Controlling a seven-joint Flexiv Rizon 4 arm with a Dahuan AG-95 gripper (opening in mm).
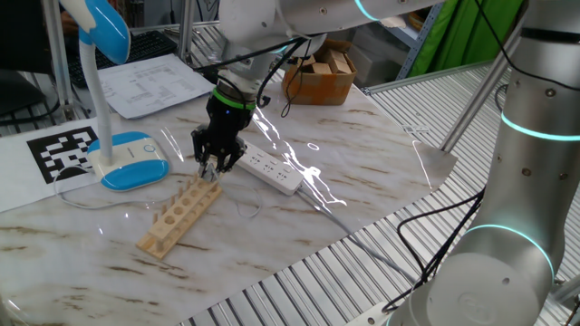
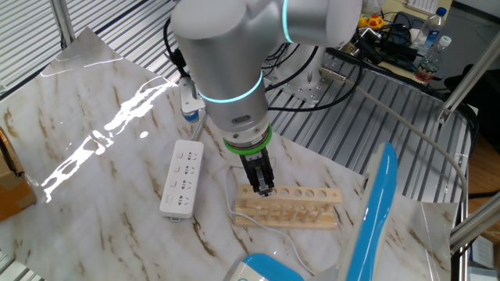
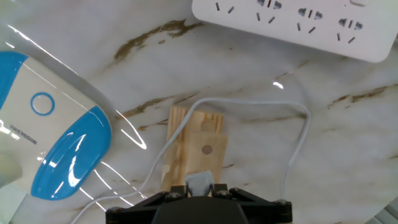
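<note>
My gripper points down at the far end of a light wooden rack with a row of round holes and upright pegs. In the other exterior view the gripper overlaps one end of the rack, its fingers looking close together. A pale grey-white piece shows between the dark fingers in the wrist view; whether it is a held thing or the fingertips themselves cannot be told. Beyond it lies the end of the rack. A thin white cable loops around that end.
A white power strip lies near the gripper. The blue and white lamp base stands on the other side. A cardboard box with wooden blocks is at the back. Marble tabletop around the rack holds a white cable, the power strip and the lamp base.
</note>
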